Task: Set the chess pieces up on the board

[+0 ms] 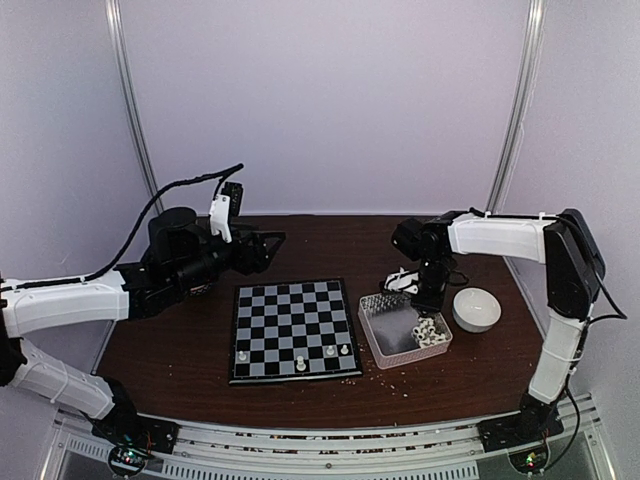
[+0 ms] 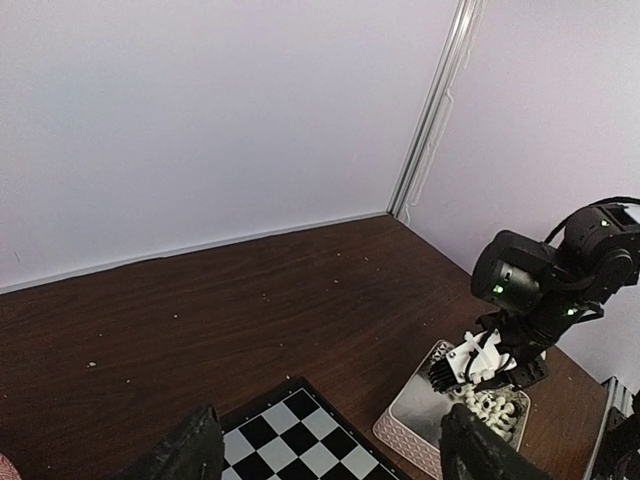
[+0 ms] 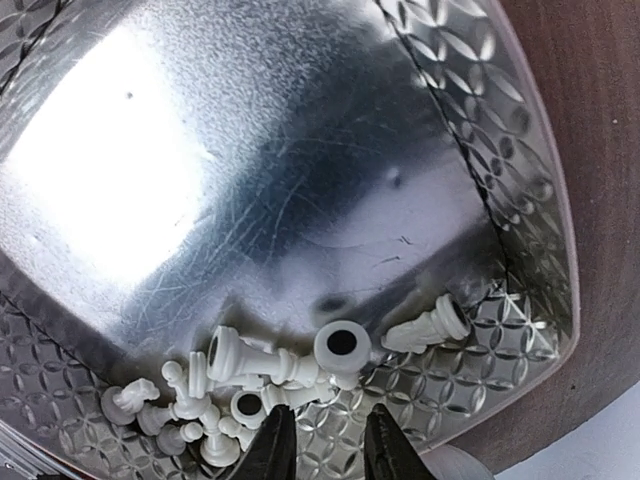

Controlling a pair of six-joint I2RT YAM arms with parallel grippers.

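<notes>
The chessboard [image 1: 290, 313] lies in the table's middle with several white pieces [image 1: 300, 364] standing on its near part. My left gripper [image 1: 262, 250] hangs above and behind the board's left half, open and empty; its fingers frame the board in the left wrist view. My right gripper is down over the plastic box [image 1: 370, 335] right of the board, fingers apart with nothing visible between them. Just beyond the fingertips in the right wrist view, white chess pieces [image 3: 342, 350] lie heaped along one side of the box.
A white bowl [image 1: 476, 308] sits right of the box. A pinkish object [image 2: 6, 468] shows at the left wrist view's lower left edge. The back of the table is mostly clear; walls surround it.
</notes>
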